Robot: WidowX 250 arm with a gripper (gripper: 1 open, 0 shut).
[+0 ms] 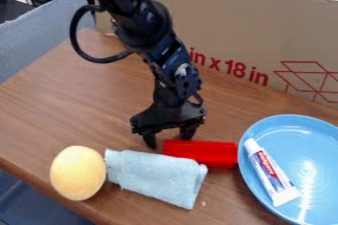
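Note:
My black gripper (168, 130) is low over the wooden table (79, 111), its fingers just behind the left end of a red rectangular block. The fingers are open and do not hold anything. A light blue folded cloth (153, 177) lies in front, beside a yellow rounded object (77, 173). On the right, a blue plate (305, 148) carries a white toothpaste tube (271, 172).
A cardboard box (244, 27) stands along the back of the table. Bare wood is free to the left of the arm. The table's left edge drops to a grey surface.

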